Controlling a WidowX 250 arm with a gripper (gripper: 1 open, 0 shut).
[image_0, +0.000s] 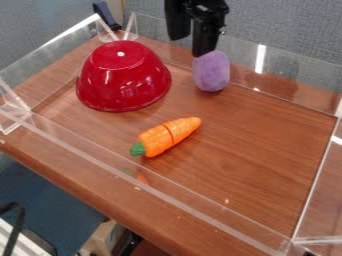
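At the top centre is my black gripper, hanging just above and left of a purple oval object, likely over it in this view; whether its fingers are open or shut is unclear. An upturned red bowl sits at the left of the wooden surface. An orange toy carrot with a green tip lies near the middle, apart from both other objects.
Clear plastic walls border the wooden board on its sides. The front right part of the board is bare. A blue floor shows beyond the board at lower left.
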